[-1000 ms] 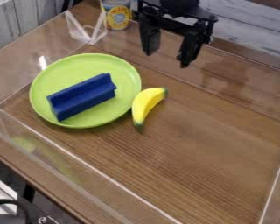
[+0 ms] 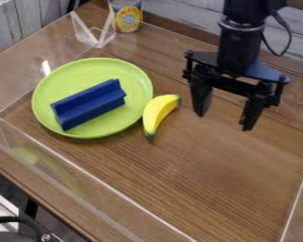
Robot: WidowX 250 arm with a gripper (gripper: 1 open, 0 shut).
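Note:
My black gripper [image 2: 226, 106] hangs over the right part of the wooden table, its two fingers spread apart with nothing seen between them. A yellow banana [image 2: 159, 112] lies to its left, apart from it. Further left, a green plate [image 2: 126, 76] holds a dark blue block [image 2: 88, 104].
A can [image 2: 126, 13] stands at the back left, with a clear plastic object [image 2: 95, 28] beside it. A white wall edges the back right. The front and right of the wooden table [image 2: 192, 189] are bare.
The gripper has come from the back of the table toward the front and right. The banana, plate and block have not moved.

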